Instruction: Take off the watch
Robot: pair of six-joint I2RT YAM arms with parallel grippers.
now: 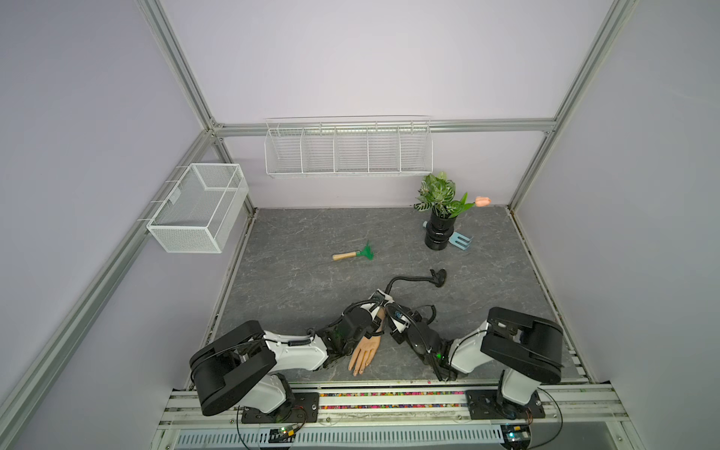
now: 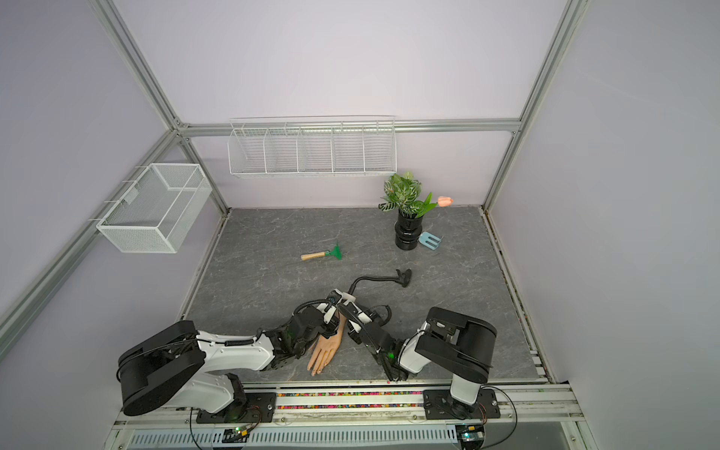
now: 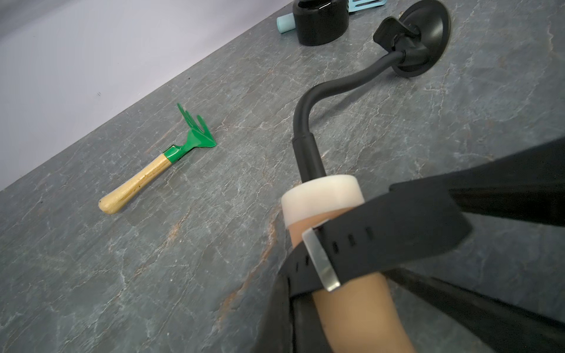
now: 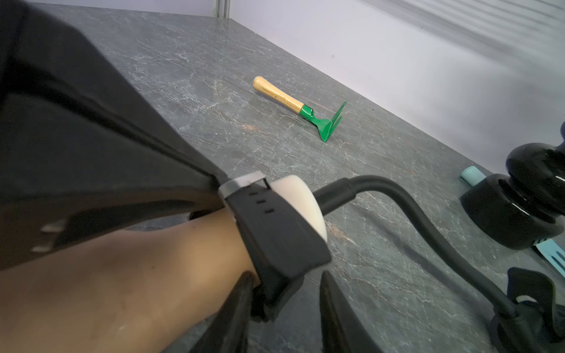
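Note:
A mannequin hand lies at the table's front, its wrist end capped white and fixed to a gooseneck stand. A black watch strap with silver buckle wraps that wrist, its loose end sticking out. Both grippers crowd the strap. My left gripper is shut; whether strap is between its fingers is unclear. My right gripper stands open beside the strap, fingertips low in its wrist view. The watch face is hidden.
A green rake lies mid-table. A black vase with plant and a blue fork are at back right. Wire baskets hang on the walls. The back left table is clear.

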